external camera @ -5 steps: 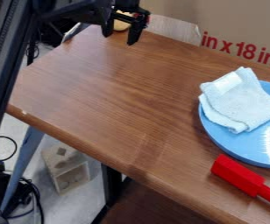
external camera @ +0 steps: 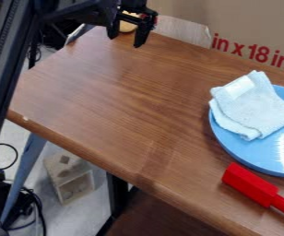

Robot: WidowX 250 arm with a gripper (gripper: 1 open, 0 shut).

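Note:
My black gripper (external camera: 127, 28) is at the top of the view, over the back left of the wooden table (external camera: 108, 101), its two dark fingers pointing down and apart. A yellowish object shows behind it, partly hidden. A light blue plate (external camera: 274, 150) at the right holds a folded pale cloth (external camera: 251, 109). At the front right lies a red-handled tool (external camera: 249, 184), running out of view.
A cardboard box (external camera: 243, 28) with printed text stands behind the table, beside a clear plastic piece at the back edge. The middle and left of the table are bare. Cables and floor show beyond the left edge.

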